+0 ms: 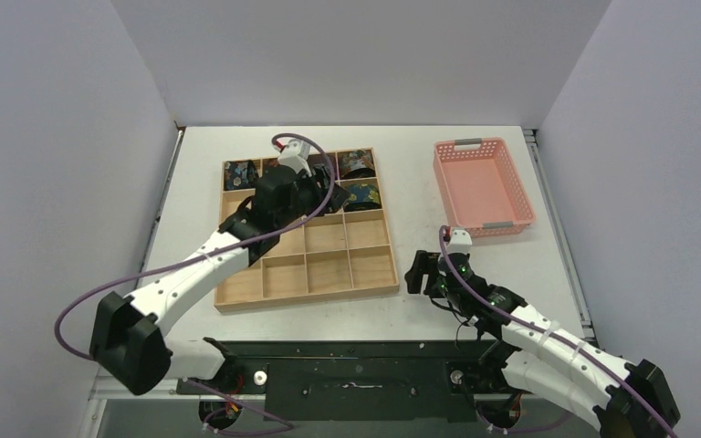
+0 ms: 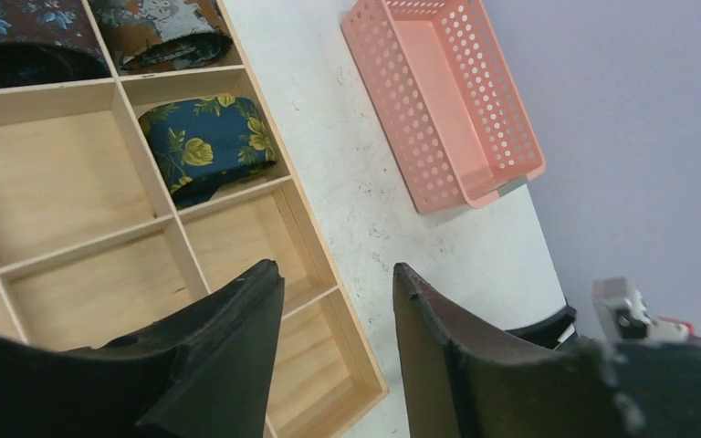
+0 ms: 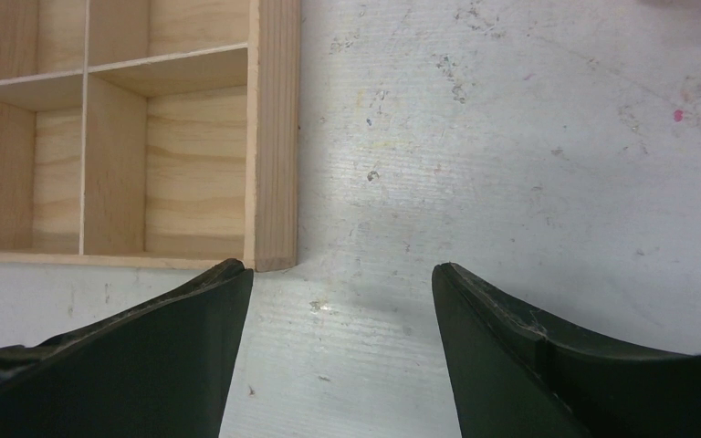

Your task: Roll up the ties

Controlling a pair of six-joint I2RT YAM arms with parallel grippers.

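Observation:
Rolled ties fill compartments along the back row of the wooden organizer (image 1: pixel 306 299). One dark floral tie (image 1: pixel 240 174) lies in its back left corner and a brown patterned tie (image 2: pixel 166 35) in the back right one. In front of the latter, a navy tie with yellow flowers (image 2: pixel 210 141) sits rolled in the right column. My left gripper hovers above the organizer, fingers apart, nothing between its fingers. My right gripper is open over bare table, just off the organizer's front right corner.
A pink basket (image 1: pixel 484 185) stands at the back right and looks empty. Between basket and organizer runs a clear strip of white table (image 1: pixel 417 182). The organizer's front compartments are empty. Walls close in on both sides.

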